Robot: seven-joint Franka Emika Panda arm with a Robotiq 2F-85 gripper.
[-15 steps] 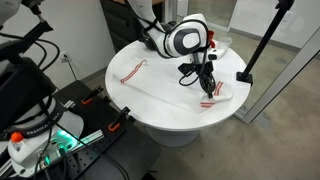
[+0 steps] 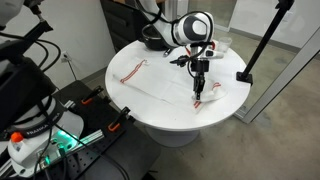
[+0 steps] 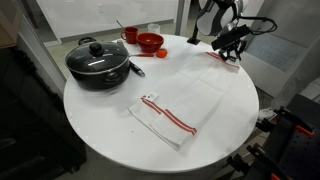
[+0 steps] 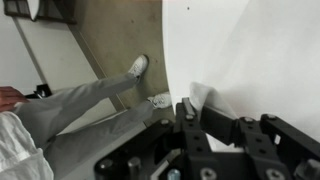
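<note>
A long white towel with red stripes lies across the round white table. One striped end lies flat on the near side in exterior view 2. The other end is bunched around my gripper, near the table's edge in exterior view 1. In the wrist view, a raised fold of white cloth is pinched at the fingertips, and my gripper is shut on it. Part of the far stripes is hidden behind the arm in exterior view 2.
A black lidded pot, a red bowl and a red cup stand toward the table's back. A small orange-red item lies by the bowl. Past the table edge, a person's legs show.
My gripper has shifted a little left and toward the near edge in exterior view 1. The striped end of the towel has moved along and changed its folds.
</note>
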